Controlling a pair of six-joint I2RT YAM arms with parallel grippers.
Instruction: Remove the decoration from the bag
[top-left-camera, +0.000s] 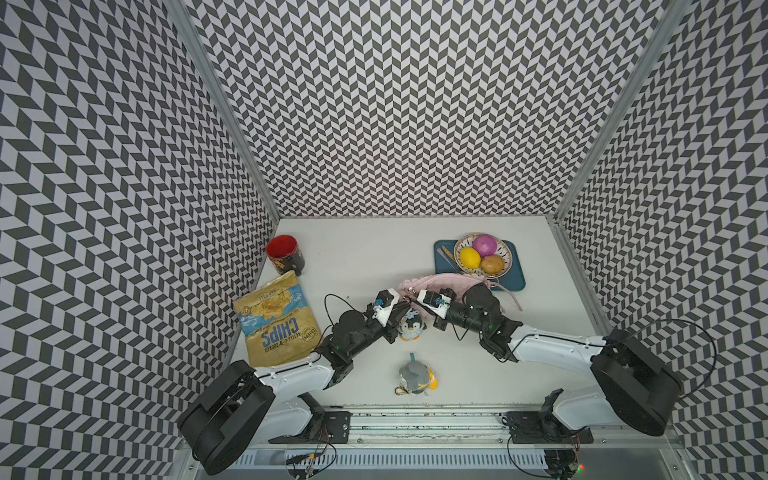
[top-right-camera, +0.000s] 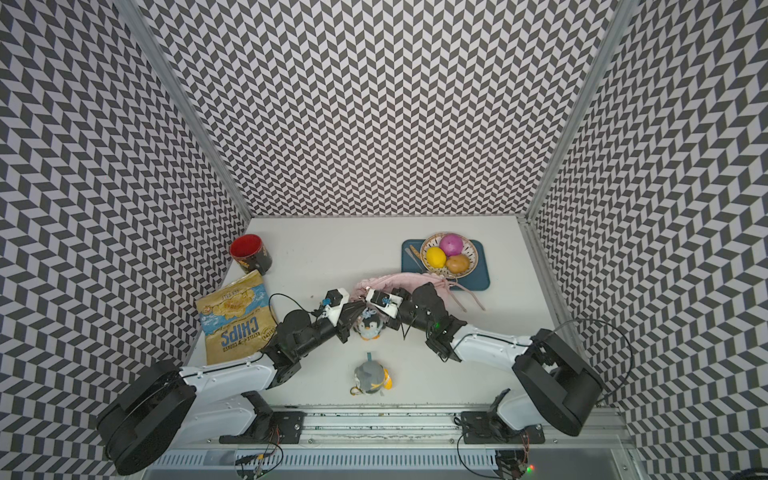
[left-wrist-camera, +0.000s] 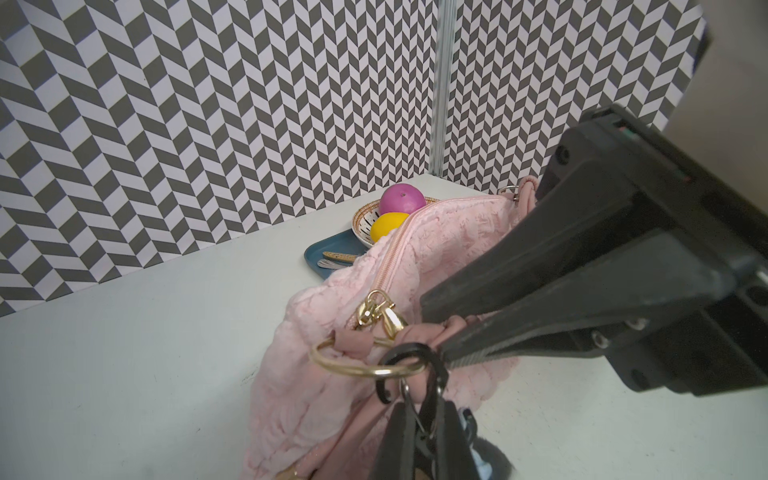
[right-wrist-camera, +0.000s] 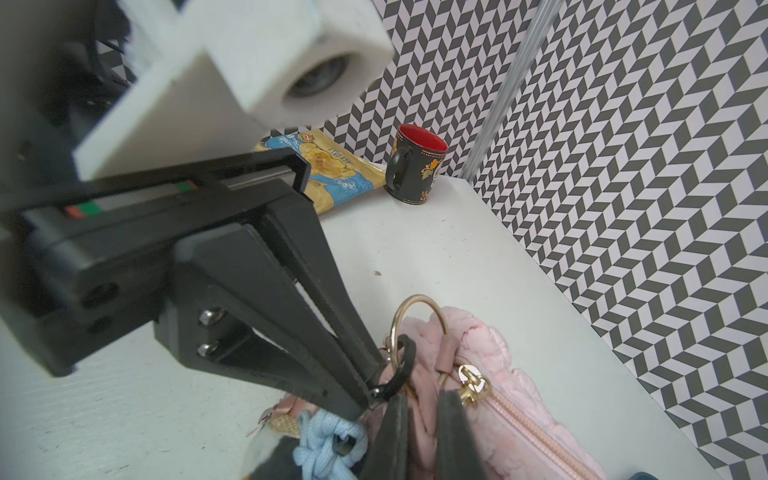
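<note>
The pink fluffy bag (top-left-camera: 448, 282) lies at the table's middle, partly behind my arms. A black clasp (left-wrist-camera: 413, 349) hooks through the bag's gold ring (left-wrist-camera: 352, 370); below it hangs a penguin decoration (top-left-camera: 411, 325) with a light blue scarf (right-wrist-camera: 329, 448). My left gripper is shut at the clasp's lower end, with nothing visible held. My right gripper is also shut, its tips against the pink strap by the clasp; whether it pinches anything thin is hidden. The two grippers' tips nearly meet there.
A grey plush (top-left-camera: 416, 376) lies near the front edge. At the left are a chips bag (top-left-camera: 276, 320) and a mug (top-left-camera: 285, 253); a fruit bowl (top-left-camera: 458, 246) on a blue tray (top-left-camera: 518, 280) stands back right. The table's back middle is clear.
</note>
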